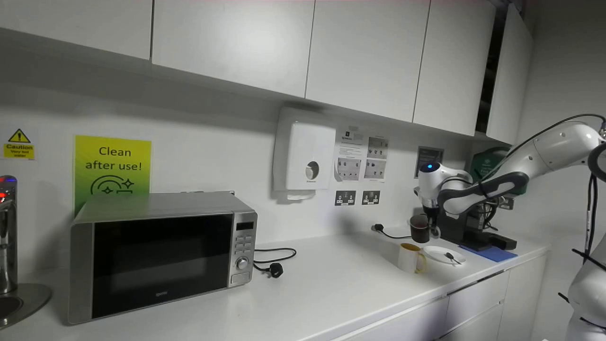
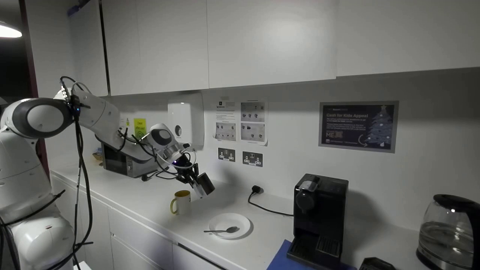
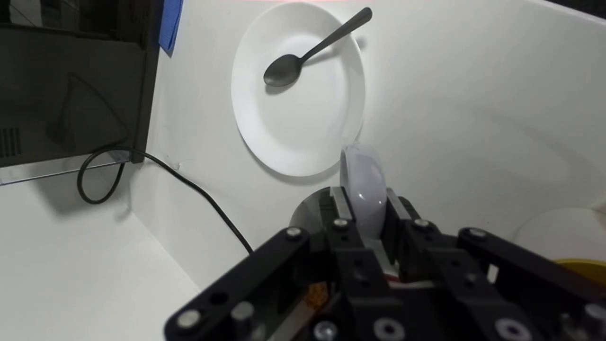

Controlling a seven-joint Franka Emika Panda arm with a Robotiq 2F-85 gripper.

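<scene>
A dark mug [image 1: 420, 229] hangs in the air above the counter, its body also showing in exterior view 2 [image 2: 206, 183]. My gripper is shut on its pale handle [image 3: 368, 184]; most of the body is hidden behind the fingers in the wrist view. The mug leans visibly in exterior view 2. Below and to one side stands an upright white mug [image 2: 183, 204] with a yellow inside and handle. On the other side lies a white plate [image 3: 307, 133] carrying a dark metal spoon [image 3: 284, 70].
A black coffee machine [image 2: 320, 211] on a blue mat [image 2: 279, 257] stands beyond the plate, and a glass kettle [image 2: 445, 234] further along. A black cable [image 3: 199, 193] runs behind near the wall. Between the white mug and the microwave [image 1: 164, 255], the microwave's black cord and plug lie on the counter.
</scene>
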